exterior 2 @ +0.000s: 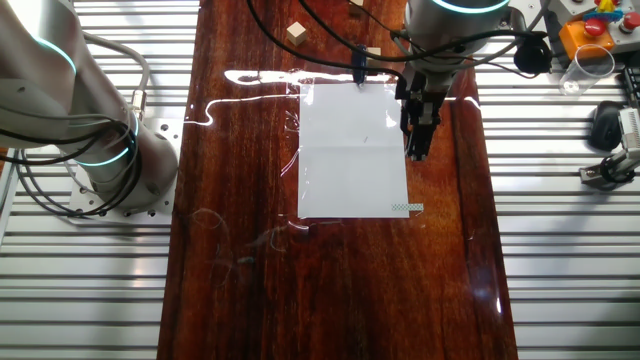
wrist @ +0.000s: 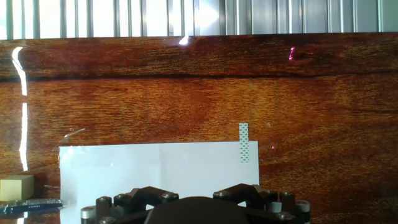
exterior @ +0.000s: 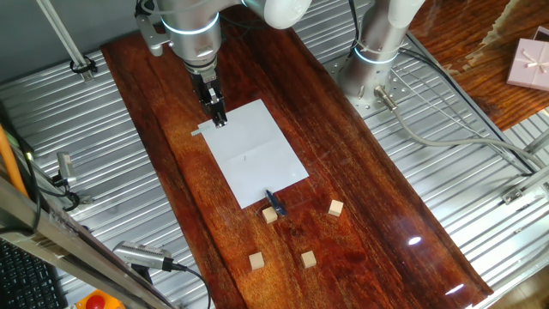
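A white sheet of paper (exterior: 254, 154) lies flat on the dark wooden board. My gripper (exterior: 220, 123) points down near the paper's corner beside a short patterned strip (exterior 2: 407, 207). From the other side, the gripper (exterior 2: 418, 145) shows by the sheet's long edge. In the wrist view, dark finger parts (wrist: 157, 193) flank a rounded dark body above the paper (wrist: 130, 165). The fingertips are hidden there, so whether the gripper is open or shut is unclear. No held object shows. A dark pen (exterior: 275, 203) rests at the sheet's opposite end.
Several small wooden blocks lie past the pen, among them one block (exterior: 335, 208) at the right and another (exterior: 256, 260) at the left. My own arm's base (exterior: 367, 73) stands beside the board. The board (exterior 2: 330, 290) is clear beyond the strip end.
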